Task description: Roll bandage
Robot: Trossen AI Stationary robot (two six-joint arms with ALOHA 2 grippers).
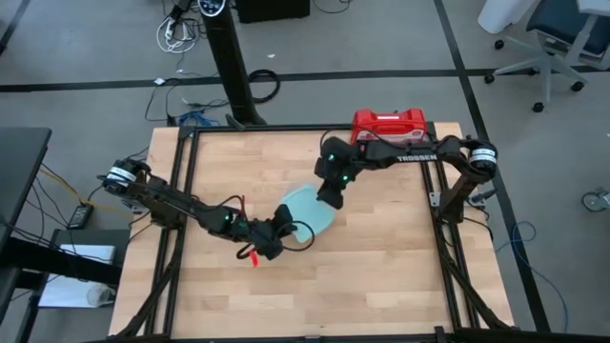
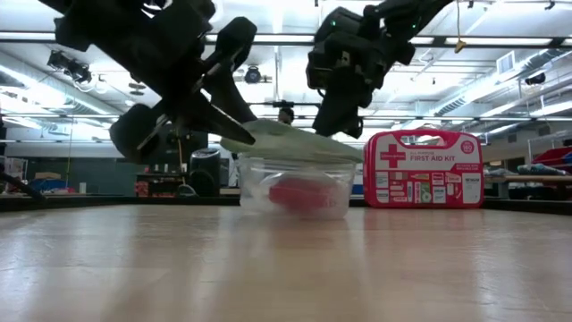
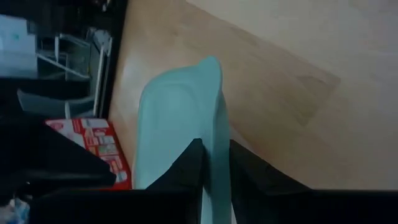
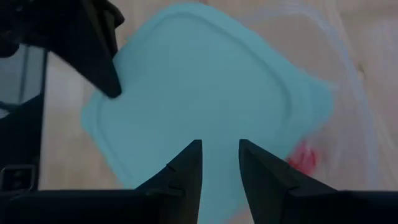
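Observation:
A teal lid [image 1: 311, 210] lies over a clear plastic container [image 2: 259, 186] with a red item [image 2: 299, 192] inside. In the left wrist view the rim of the lid [image 3: 214, 134] is pinched between the two fingers, so my left gripper is shut on it. The lid looks tilted and off-square on the container. Above the lid stands my right gripper, its fingers apart and nothing between them; the teal surface shows behind the gap. A corner of the container and some red show past the lid in the right wrist view. No bandage can be made out.
A red first aid kit [image 2: 423, 170] stands upright at the back right, close to the right arm. Black frame rails border the wooden table [image 1: 381, 276]. Its front and right parts are otherwise bare.

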